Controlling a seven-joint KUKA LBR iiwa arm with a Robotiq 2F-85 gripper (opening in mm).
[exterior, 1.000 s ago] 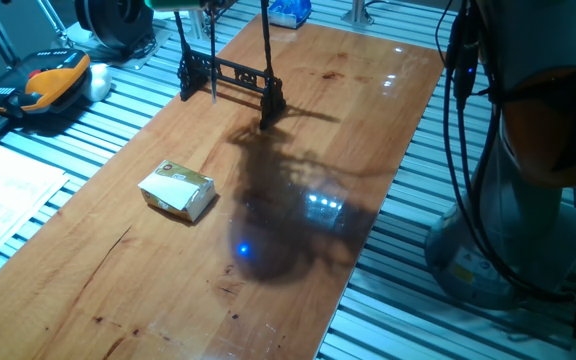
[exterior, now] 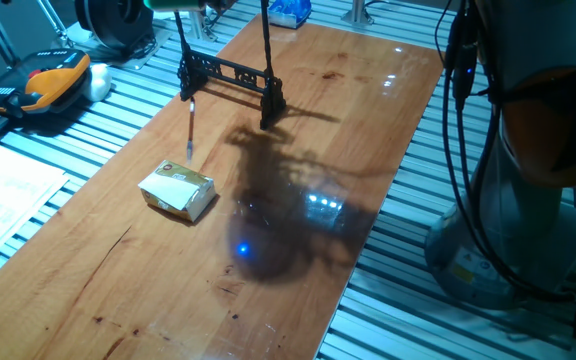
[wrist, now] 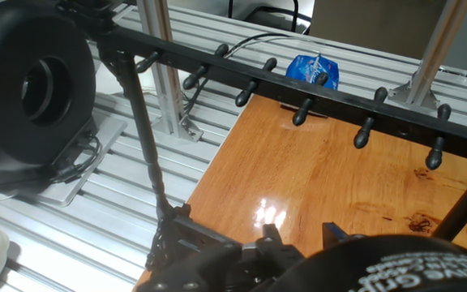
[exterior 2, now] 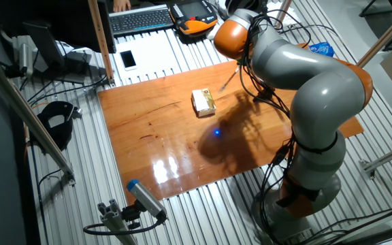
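A slim pen-like stick [exterior: 191, 130] appears to lie on the wooden table, between the black rack [exterior: 230, 75] and the small box; exterior view 2 also shows the stick [exterior 2: 229, 78], left of the arm. In the wrist view my gripper stands open at the bottom edge, its fingers spread and nothing visible between them. Beyond it runs the rack's rail [wrist: 286, 87] with several black pegs. Exterior view 1 cuts the gripper off, and in exterior view 2 the arm hides it. The yellow-and-white box [exterior: 176, 190] rests on the table.
A blue packet [exterior: 289, 12] lies at the table's far end. The orange-and-black device [exterior: 38, 82] and a keyboard [exterior 2: 140, 20] are off the table's side. A phone [exterior 2: 128, 60] lies on white paper. Much of the near tabletop is clear.
The stick hung upright by the rack a second ago and now shows lower, in front of the rack. Now it is down on the table. The box has not moved.
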